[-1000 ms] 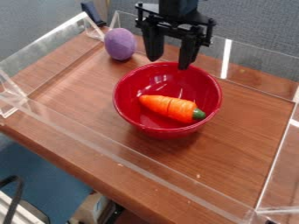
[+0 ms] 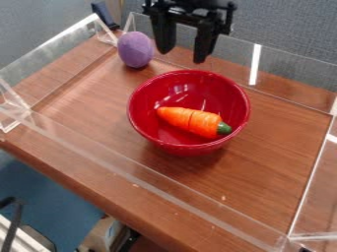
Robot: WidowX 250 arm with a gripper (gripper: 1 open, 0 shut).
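Observation:
A red bowl (image 2: 188, 91) sits on the wooden table, right of centre. An orange toy carrot (image 2: 188, 120) with a green end lies inside it. A purple ball (image 2: 136, 50) rests at the back left. My black gripper (image 2: 184, 47) hangs above and behind the bowl at the top of the view, its two fingers apart, with nothing visible between them.
Clear acrylic walls border the wooden table (image 2: 93, 157) on its sides. The table is bare at left, front and right of the bowl. Beyond the front left edge are a blue floor and some objects below.
My gripper has risen and shifted slightly back, away from the bowl. The bowl, carrot and purple object have not moved.

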